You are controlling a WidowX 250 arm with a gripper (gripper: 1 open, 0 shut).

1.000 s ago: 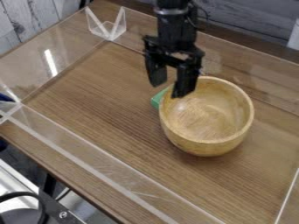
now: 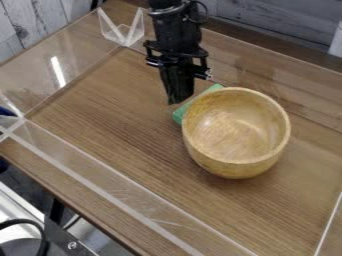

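Observation:
My black robot gripper (image 2: 178,91) hangs at the top centre, above the wooden floor just left of a wide wooden bowl (image 2: 235,140); it looks shut, with nothing visible between its fingers, though it is small and dark. A green object (image 2: 189,106) lies against the bowl's left rim, partly hidden behind it.
A clear plastic piece (image 2: 124,28) stands at the upper left. Clear strips run along the left side, and black cables (image 2: 30,227) lie at the bottom left. The wooden surface (image 2: 107,130) left of the bowl is free.
The gripper has moved left, away from over the bowl's upper rim, uncovering more of the green object. The bowl looks unmoved.

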